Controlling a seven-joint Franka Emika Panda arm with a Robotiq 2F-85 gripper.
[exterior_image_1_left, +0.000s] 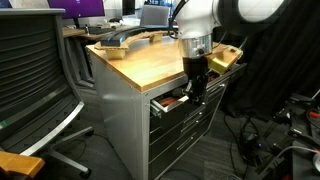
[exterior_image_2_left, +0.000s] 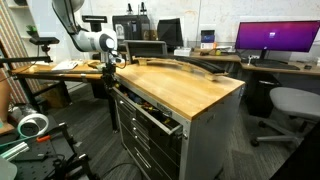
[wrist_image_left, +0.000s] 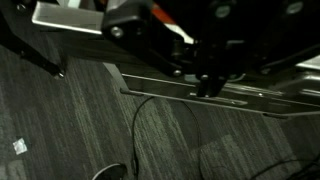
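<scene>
The top drawer (exterior_image_2_left: 176, 129) of the grey cabinet (exterior_image_2_left: 205, 140) stands partly open, with small items inside. In exterior view 1, my gripper (exterior_image_1_left: 196, 90) is at the drawer's front edge, below the wooden top (exterior_image_1_left: 152, 66). Exterior view 2 has the white arm (exterior_image_2_left: 97, 42) at the far left end of the cabinet, reaching down to that edge. From the wrist, the dark gripper appears shut against the metal drawer front (wrist_image_left: 70, 18); its fingertips overlap the edge, so the contact is largely hidden.
Closed drawers (exterior_image_2_left: 150, 150) lie below the open one. Long dark objects (exterior_image_2_left: 180, 66) rest along the back of the wooden top. An office chair (exterior_image_1_left: 38, 85) stands left of the cabinet. Cables (wrist_image_left: 135, 130) run over the carpet.
</scene>
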